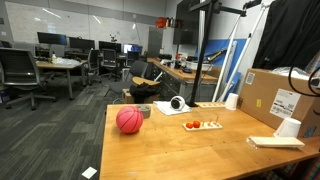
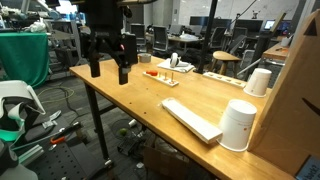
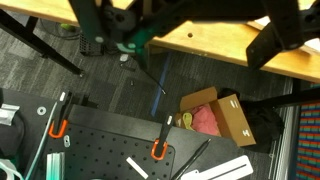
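Note:
In exterior view 2, my gripper (image 2: 110,75) hangs near the camera, its dark fingers spread apart with nothing visible between them. It appears near the table's edge in the wrist view. A pink-red ball (image 1: 129,120) rests on the wooden table (image 1: 165,150). Farther right lies a small pale board (image 1: 202,126) with red round pieces and a thin upright peg. A long white block (image 2: 191,120) lies along the table edge, beside an upside-down white cup (image 2: 238,125). Another white cup (image 2: 258,80) stands farther back. The gripper is apart from all these objects.
A large cardboard box (image 1: 272,96) stands at the table's right side. A white ring-shaped object (image 1: 178,103) sits toward the back. Below the table edge, the wrist view shows an open carton (image 3: 215,118) and a black perforated plate (image 3: 110,150) with tools. The front tabletop is clear.

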